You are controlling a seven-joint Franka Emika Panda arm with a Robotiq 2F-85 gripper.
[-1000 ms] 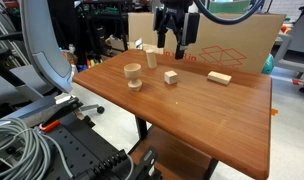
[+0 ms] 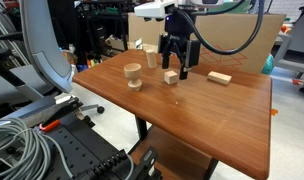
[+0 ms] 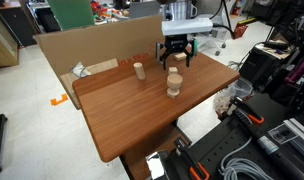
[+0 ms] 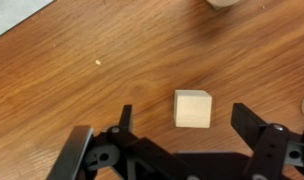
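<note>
A small pale wooden block [image 4: 192, 108] sits on the brown table between and slightly ahead of my fingertips in the wrist view. In exterior view 1 the block [image 2: 171, 77] rests a short way right of a pale, cup-shaped wooden piece [image 2: 134, 76]. My gripper [image 2: 171, 69] points down just above the block, open, its two dark fingers apart on either side. Nothing is held. From exterior view 2, the arm stands over the same area, with the block [image 3: 172, 71] behind the rounded wooden piece [image 3: 174, 86].
An upright wooden piece [image 2: 152, 58] stands behind the cup-shaped one. A flat pale piece [image 2: 219, 77] lies toward the back right. Cardboard panels [image 2: 232, 35] rise behind the table [image 2: 217, 120], whose front right is clear. Cables lie beside the robot's base.
Over the last second my gripper has come almost straight down, from high above the block to just over it. The objects on the table have stayed put.
</note>
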